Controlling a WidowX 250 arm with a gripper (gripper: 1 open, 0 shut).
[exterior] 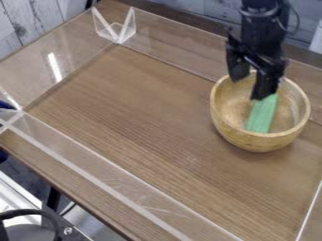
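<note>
A round wooden bowl (234, 123) sits on the right side of the wooden table. A green oblong object (263, 115) lies inside it, roughly in the middle. My black gripper (250, 85) hangs open over the back part of the bowl, its fingers reaching down to about the rim, above and left of the green object.
The wooden table (126, 160) is mostly clear at the middle and front. A clear angular plastic piece (115, 26) is at the back left. Black cabling and hardware lie at the bottom left corner.
</note>
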